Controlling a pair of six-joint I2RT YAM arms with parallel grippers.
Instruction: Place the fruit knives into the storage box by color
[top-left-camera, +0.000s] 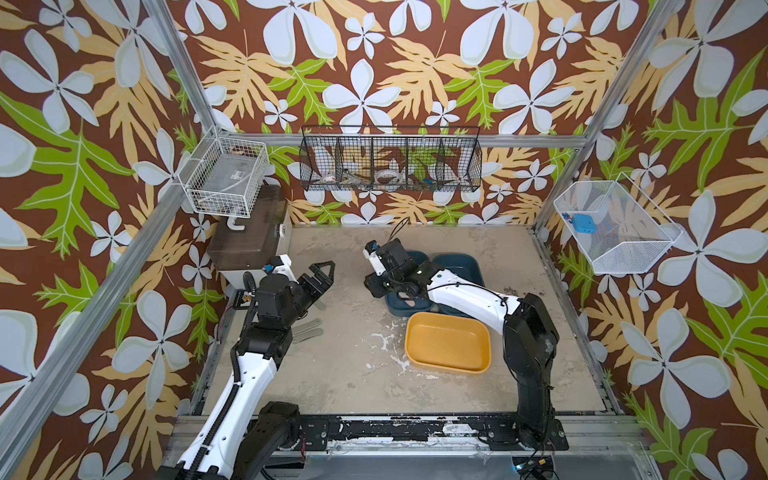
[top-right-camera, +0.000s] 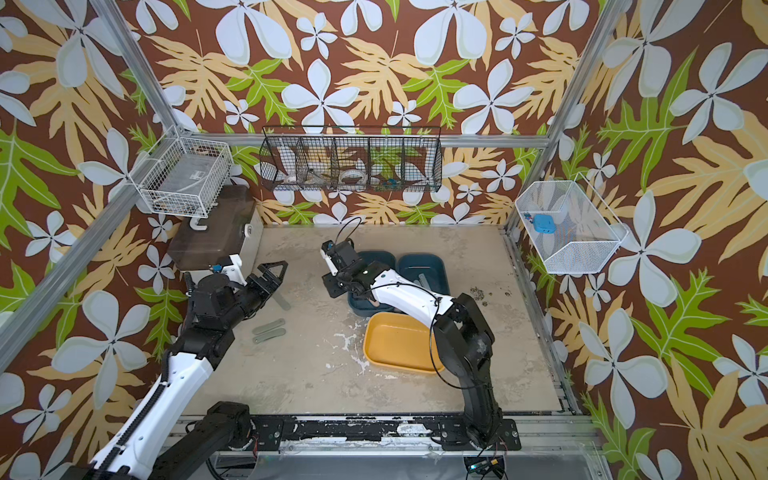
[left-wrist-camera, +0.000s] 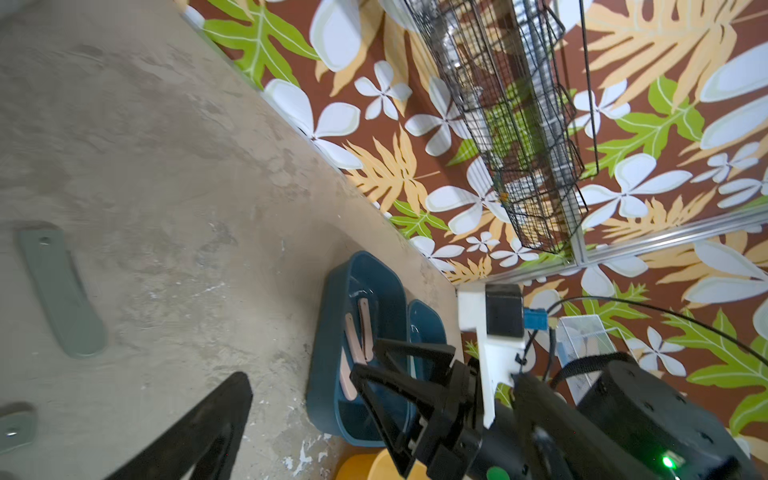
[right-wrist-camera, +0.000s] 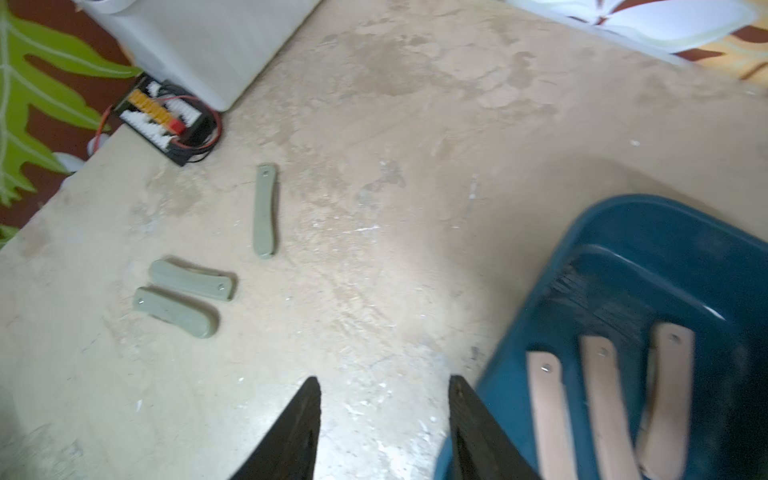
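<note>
Three sage-green knives lie on the left of the tabletop: an upright one and a pair close together. My left gripper stands open, nothing in it, above that area. My right gripper is open and empty, just left of the left blue tray, in which three pink knives lie side by side. The right blue tray holds light knives, largely hidden by my right arm.
A yellow tray sits in front of the blue trays. A brown-lidded container stands at the back left, with wire baskets above. The table's centre front is clear.
</note>
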